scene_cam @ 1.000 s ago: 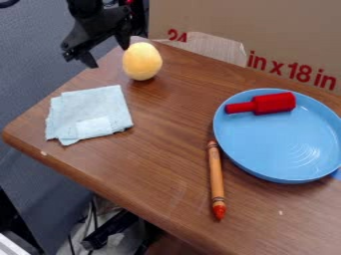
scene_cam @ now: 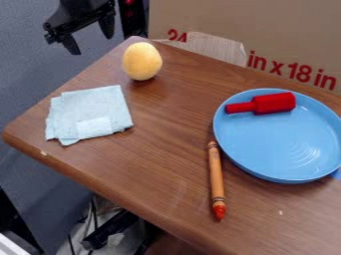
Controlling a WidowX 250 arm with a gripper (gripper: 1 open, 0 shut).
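Note:
My black gripper is raised at the upper left, off the table's edge, its two fingers apart with nothing seen between them. A yellow egg-shaped object stands near the back left of the wooden table. A folded pale blue cloth lies at the left. A blue plate at the right holds a red cylinder with a handle. An orange crayon lies left of the plate.
A cardboard box stands along the back. The middle of the table between cloth, crayon and yellow object is clear.
My gripper has moved up and to the left, away from the yellow object. The objects on the table look unchanged.

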